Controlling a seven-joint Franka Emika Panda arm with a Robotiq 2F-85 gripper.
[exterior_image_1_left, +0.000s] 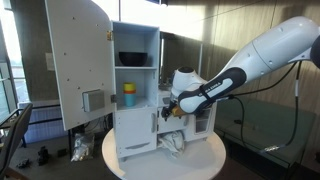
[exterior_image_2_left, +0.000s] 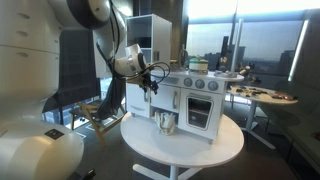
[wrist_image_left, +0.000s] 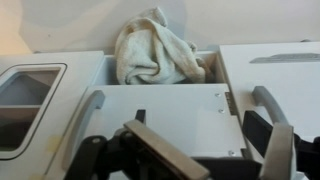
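A cream cloth lies bunched at the edge of a white cabinet door in the wrist view. In exterior view 1 the cloth shows at the base of the toy kitchen, by the round table. My gripper is open, its two dark, pale-edged fingers spread in front of the cabinet doors with nothing seen between them. Exterior view 2 has the gripper close to the kitchen's front, higher than the cloth and apart from it.
The tall cabinet door stands wide open at the left. Shelves hold a dark bowl and stacked coloured cups. Curved handles project from the doors. A pot stands on top. The round table has bare room in front.
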